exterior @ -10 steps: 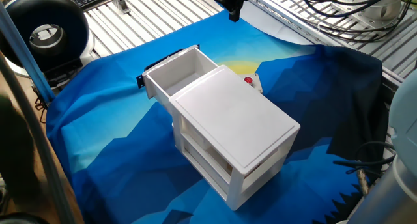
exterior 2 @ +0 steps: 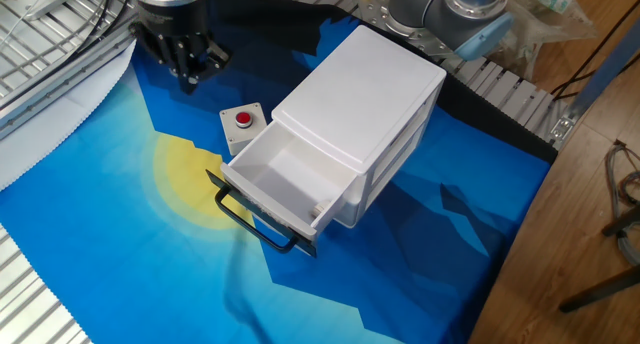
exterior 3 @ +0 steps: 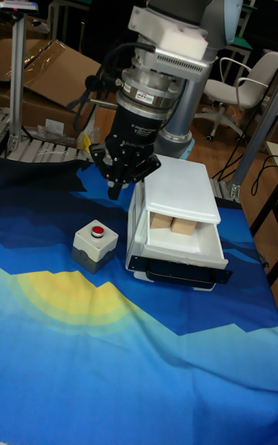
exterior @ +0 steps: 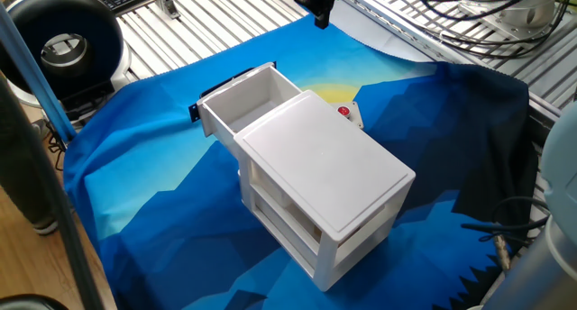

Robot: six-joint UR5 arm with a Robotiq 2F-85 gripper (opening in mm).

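A white cabinet point(exterior: 325, 161) stands on the blue cloth, with its upper drawer point(exterior 2: 290, 174) pulled out. The drawer's front carries a black handle point(exterior 2: 250, 222). Tan wooden blocks point(exterior 3: 182, 226) show at the back of the drawer opening, partly under the cabinet top. Beside the cabinet sits a box with a red button point(exterior 3: 97, 232). My black gripper point(exterior 3: 113, 191) hangs above the cloth, pointing down, apart from the cabinet and the button box. Its fingertips are together and nothing shows between them. Only its lower end point(exterior: 322, 20) enters exterior view 1, at the top edge.
The patterned cloth point(exterior 2: 150, 274) is clear in front of the drawer. Slatted metal table surface point(exterior: 162, 49) borders it, with loose black cables point(exterior: 487, 31) at the back right. A round black object point(exterior: 63, 44) stands at the far left.
At the left edge of exterior view 1, a person's leg has shifted. The arm, cabinet, drawer and button box look unchanged.
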